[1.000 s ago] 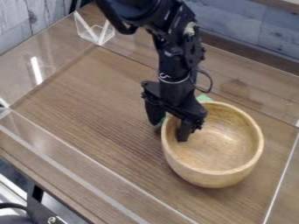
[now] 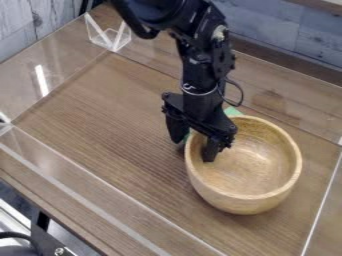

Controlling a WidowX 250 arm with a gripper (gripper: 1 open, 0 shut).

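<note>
My black gripper (image 2: 201,130) is at the left rim of a tan wooden bowl (image 2: 261,190), with its fingers reaching down at and inside the rim. Whether it is open or shut on anything cannot be made out. A small green item (image 2: 230,111) shows behind the gripper at the back of the bowl, largely hidden.
The wooden table (image 2: 94,140) is clear to the left of the bowl. A white wire-like stand (image 2: 110,32) sits at the back left, and a grey wall runs along the back right.
</note>
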